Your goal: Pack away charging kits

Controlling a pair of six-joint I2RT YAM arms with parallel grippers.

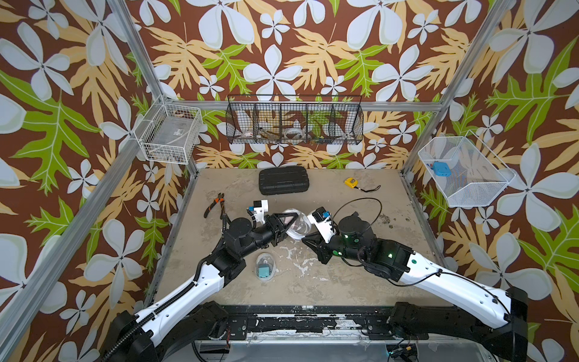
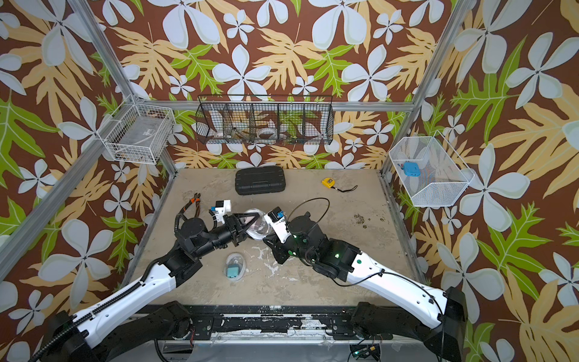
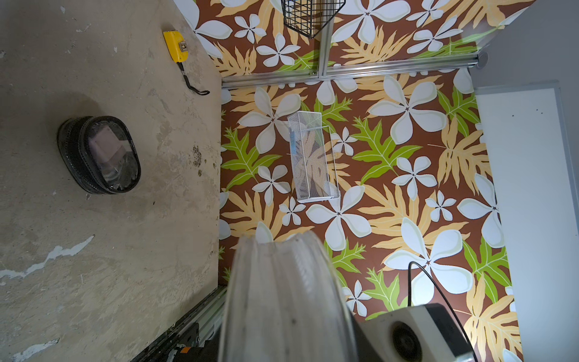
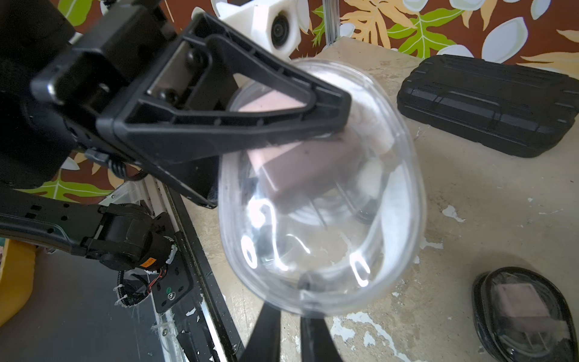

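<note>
A clear rounded case [image 4: 325,235] with a pinkish block inside hangs above the table, my left gripper [image 1: 292,223] shut on its upper side. From the left wrist it is a frosted shape [image 3: 283,295] covering that gripper's fingers. Close by on the right, my right gripper [image 1: 313,246] is part open; its blurred fingers [image 4: 319,344] reach the case's lower edge, and contact cannot be made out. Another clear case [image 1: 264,266] with a teal block lies on the table below the left arm. A black-sided pouch [image 3: 99,154] with a clear top lies farther right, hidden by my right arm from above.
At the back stands a black hard case [image 1: 283,180]. Pliers [image 1: 214,205] lie left, a yellow tape measure [image 1: 351,182] back right. Wire baskets hang around: white left [image 1: 188,158], black divided [image 1: 295,141], white right [image 1: 476,194] with a blue item.
</note>
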